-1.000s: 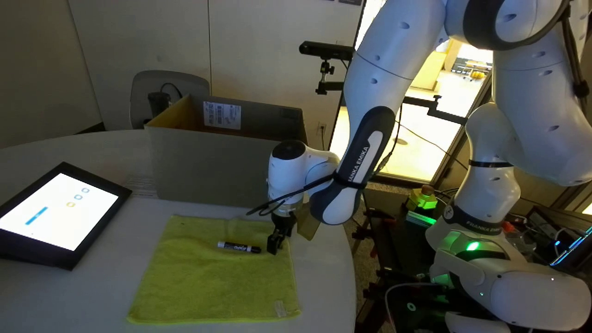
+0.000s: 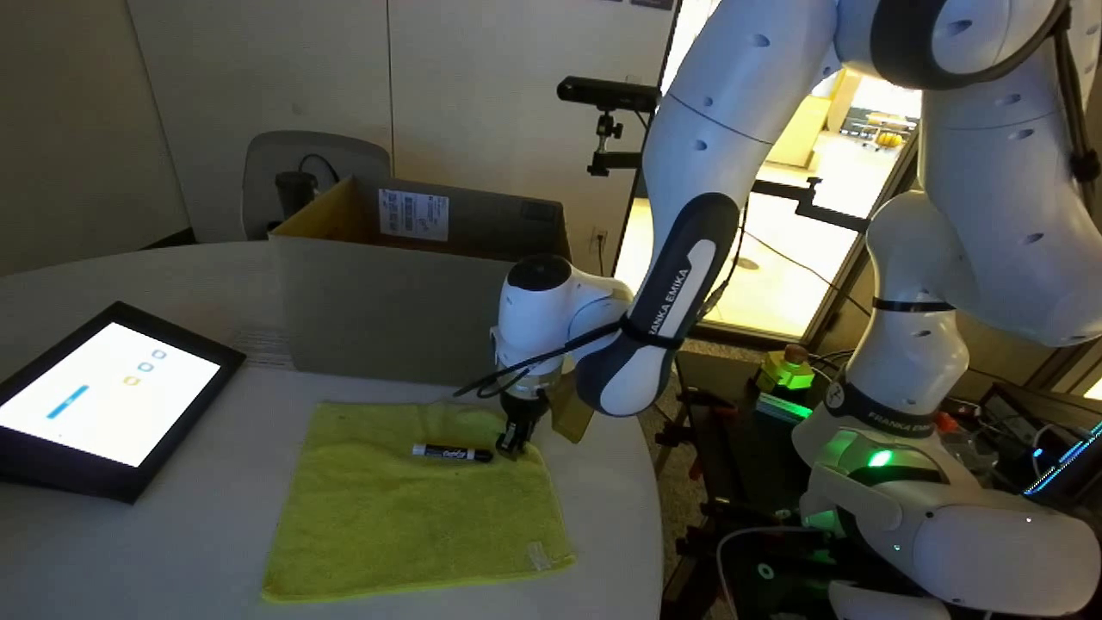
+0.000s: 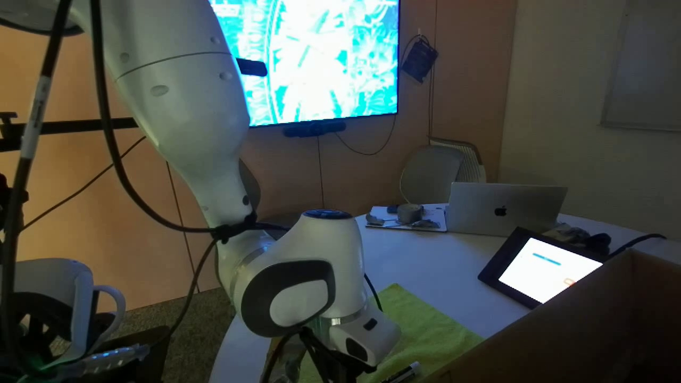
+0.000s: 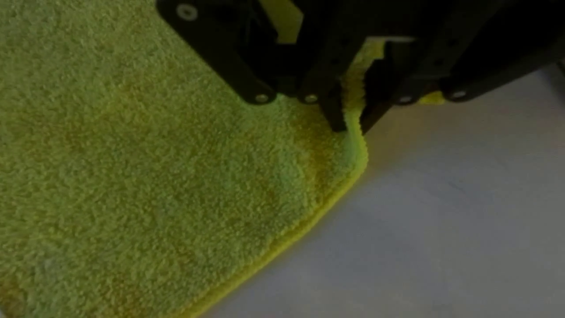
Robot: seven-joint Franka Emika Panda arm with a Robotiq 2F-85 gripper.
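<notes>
A yellow-green towel lies spread on the white table, and a black-and-white marker rests on it near its far side. My gripper is at the towel's far right part, just right of the marker's dark end. In the wrist view the gripper is shut on a pinched fold of the towel close to its edge. The held fold rises between the fingers, while the towel around it lies on the table. Exterior view 2 shows the marker at the bottom, with the fingertips hidden there.
Behind the towel stands a large open cardboard box, close to the arm. To the left is a tablet with a lit screen. A laptop sits farther across the table. Bare table lies right of the towel.
The gripper has shifted slightly away from the camera in exterior view 1. The towel's near edge has slid to the right, and the marker has moved a little with it.
</notes>
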